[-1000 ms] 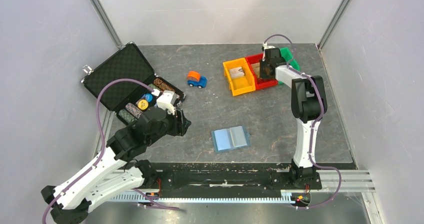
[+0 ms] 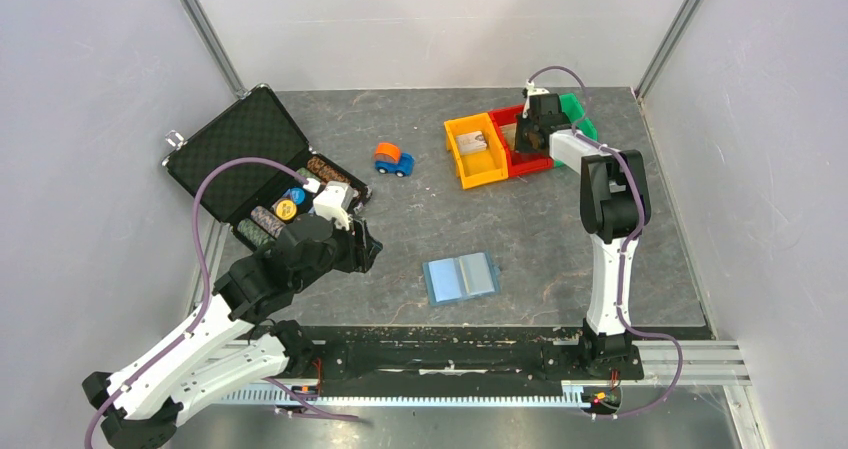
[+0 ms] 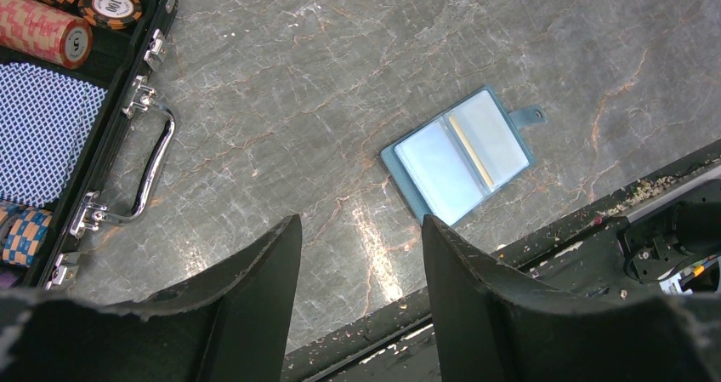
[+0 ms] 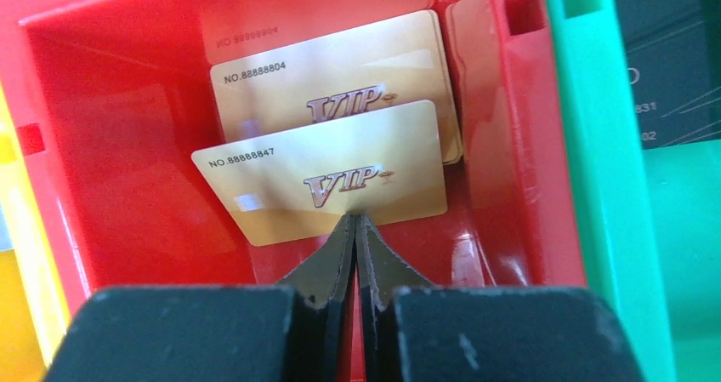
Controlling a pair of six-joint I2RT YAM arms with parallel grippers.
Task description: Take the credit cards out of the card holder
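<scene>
The blue card holder (image 2: 442, 281) lies open on the table's front middle, with clear sleeves. In the left wrist view, a pale yellow strip (image 3: 471, 151) runs across the holder (image 3: 410, 182). Two gold VIP cards show inside the red bin: one (image 4: 298, 80) lies against the far wall, and a tilted one (image 4: 281, 186) partly overlaps it. My right gripper is shut, its fingertips over the tilted card's near edge; no card shows between them. Left of the holder, my left gripper stands open and empty.
Joined to the red bin (image 2: 535, 166) are an orange bin (image 2: 485, 176) holding a pale card (image 2: 472, 143) and a green bin (image 4: 625, 186) with a dark card (image 4: 672, 59). An open chip case (image 2: 245, 154) and toy truck (image 2: 393, 160) stand left. Mid-table is clear.
The right arm has shifted slightly towards the back left, and the joined bins have slid a little the same way. The left arm and card holder have not moved.
</scene>
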